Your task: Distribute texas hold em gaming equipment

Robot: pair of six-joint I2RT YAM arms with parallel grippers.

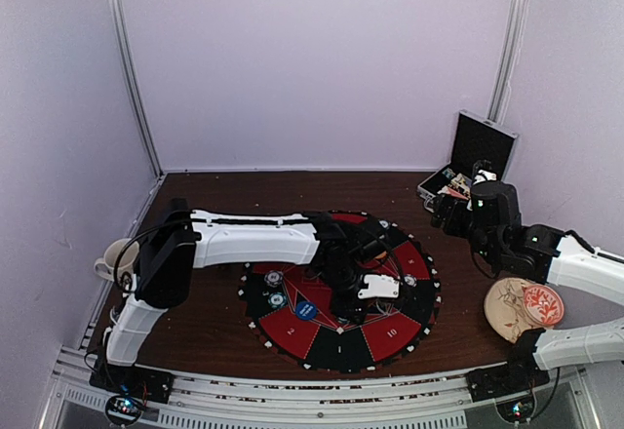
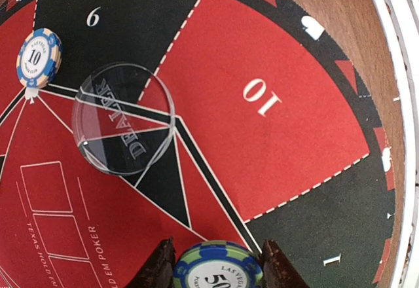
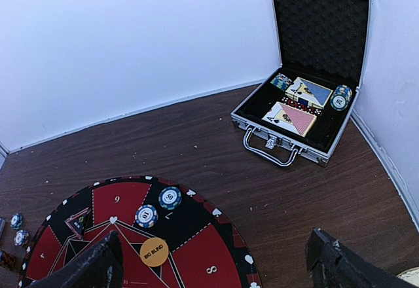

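Observation:
My left gripper is shut on a blue-and-green poker chip (image 2: 216,276) marked 50, over the round red-and-black poker mat (image 2: 294,137). Ahead of it on the mat lies the clear dealer disc (image 2: 123,119), with a chip (image 2: 36,57) marked 10 near sector 9. In the top view, a blue disc (image 1: 305,309) and two chips sit on the mat's left side. The right gripper stands open and empty, away from the mat. Its view shows two chips near sector 7 and the orange big blind disc (image 3: 154,252).
At the back right, an open metal case (image 3: 281,127) holds cards, dice and chips. A white cup (image 1: 115,258) stands at the left edge, and round coasters (image 1: 512,309) lie at the right. Between mat and case the table is bare.

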